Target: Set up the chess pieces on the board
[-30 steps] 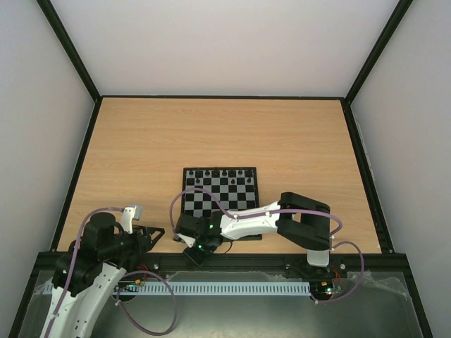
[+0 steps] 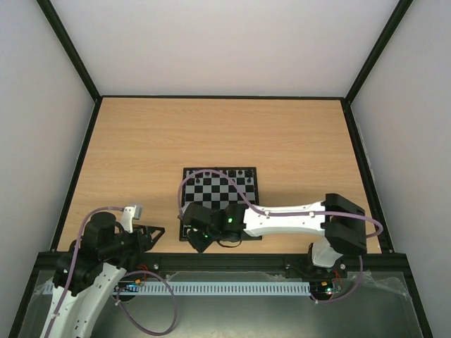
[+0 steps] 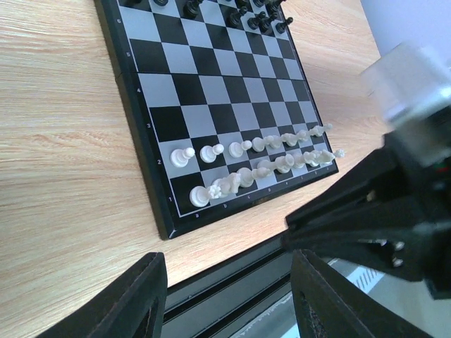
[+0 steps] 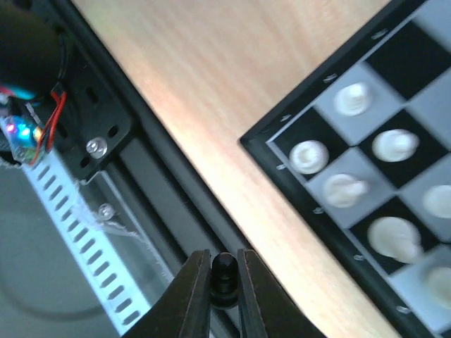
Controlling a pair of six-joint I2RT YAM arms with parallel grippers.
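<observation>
The chessboard (image 2: 211, 183) sits mid-table under my right arm. In the left wrist view, white pieces (image 3: 243, 176) stand in two rows along the board's near side, and black pieces (image 3: 191, 8) along the far side. My left gripper is open beside the board's left, empty. My right gripper is shut on a dark piece at the board's front edge, over the table's rim; that piece is mostly hidden between the fingers.
Bare table (image 2: 141, 141) surrounds the board to the left, right and back. A black frame rail (image 3: 232, 274) runs along the front, with wiring and a perforated strip (image 4: 91, 253) beyond it.
My right arm has risen and shifted toward the back and right, now covering more of the board in the top view. The left arm looks unmoved.
</observation>
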